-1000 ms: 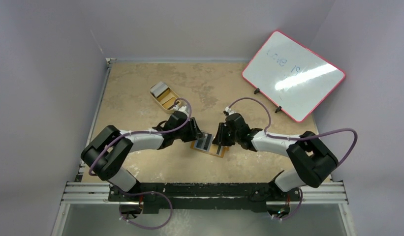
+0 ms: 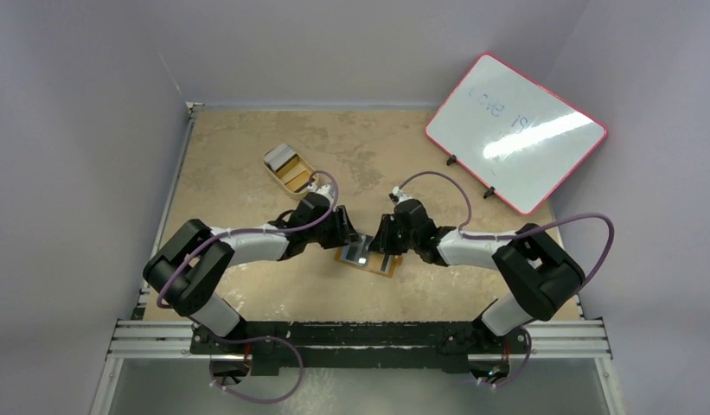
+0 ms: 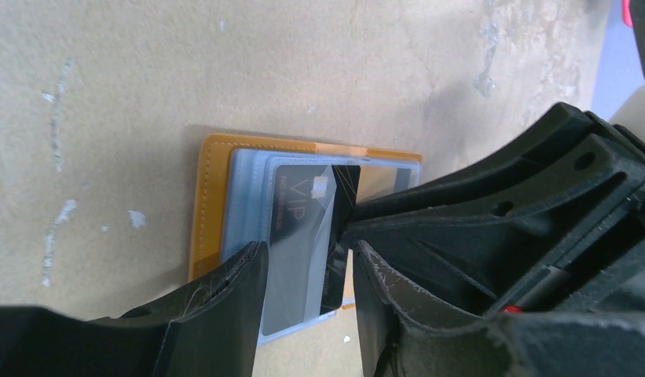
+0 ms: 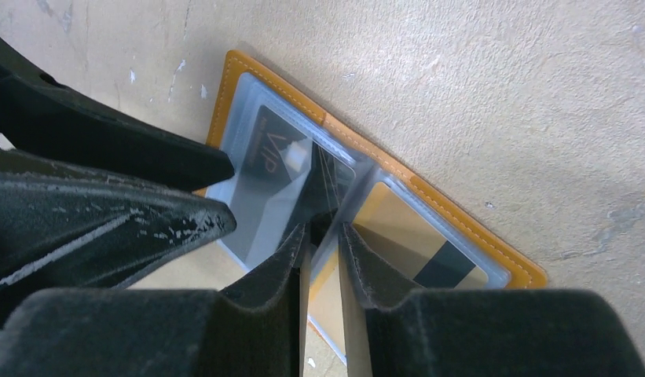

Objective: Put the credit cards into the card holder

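The tan card holder point(image 3: 213, 181) lies spread on the table, with clear sleeves on both halves. Inside its left sleeve shows a black-and-grey VIP card point(image 3: 291, 236). A gold card with a dark stripe point(image 4: 405, 236) shows in the right half's sleeve. My left gripper is part open over the left half, the VIP card visible between its fingers. Close to the fold, my right gripper has a narrow gap between its fingertips, right of the VIP card; nothing shows gripped. Whether either set of fingertips touches the sleeve is unclear.
A box point(image 2: 271, 164) with tan compartments and a grey card-like stack stands at the back left. At the back right leans a whiteboard point(image 2: 524, 130) with a red rim. My two grippers are very close together; the front table is clear.
The right gripper has shifted slightly left over the holder, nearer the left gripper. The left gripper has shifted slightly right; the holder looks unmoved.
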